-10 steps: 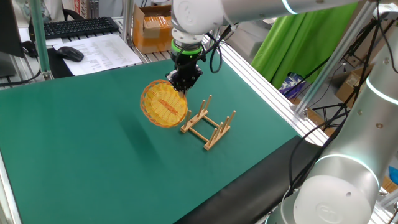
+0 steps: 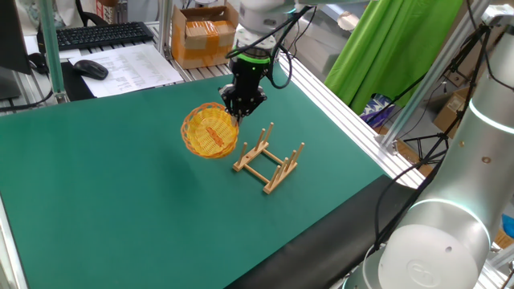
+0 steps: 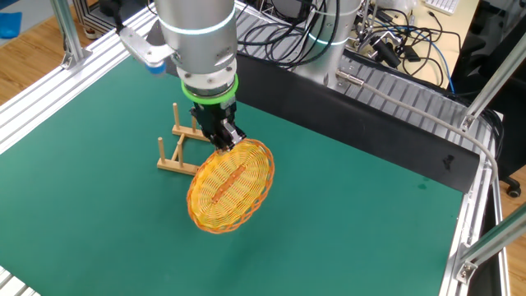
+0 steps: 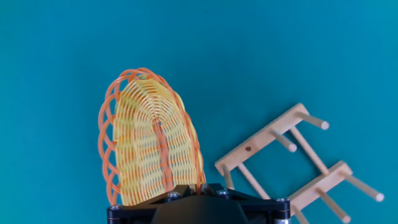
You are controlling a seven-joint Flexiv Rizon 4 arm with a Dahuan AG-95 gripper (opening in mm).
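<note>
A shallow woven basket (image 2: 210,131), yellow with an orange braided rim, hangs tilted on edge above the green table. My gripper (image 3: 229,145) is shut on its rim. In the wrist view the basket (image 4: 152,143) stretches up and left from the gripper, whose body covers the near end of the rim. A wooden peg rack (image 2: 269,160) stands on the table to the right of the basket in exterior view 1. Its upright pegs show clearly in the wrist view, where the rack (image 4: 298,165) lies right of the basket, apart from it.
Bare green tabletop (image 2: 104,185) spreads wide to the left and front. A cardboard box (image 2: 202,36), papers (image 2: 128,68) and a mouse (image 2: 91,70) lie beyond the far edge. The robot's base arm (image 2: 450,185) stands at the right.
The arm has swung back toward the far side and become more upright. Held in the gripper, the basket has turned slightly and shifted a little upward in exterior view 1. The rack has stayed put.
</note>
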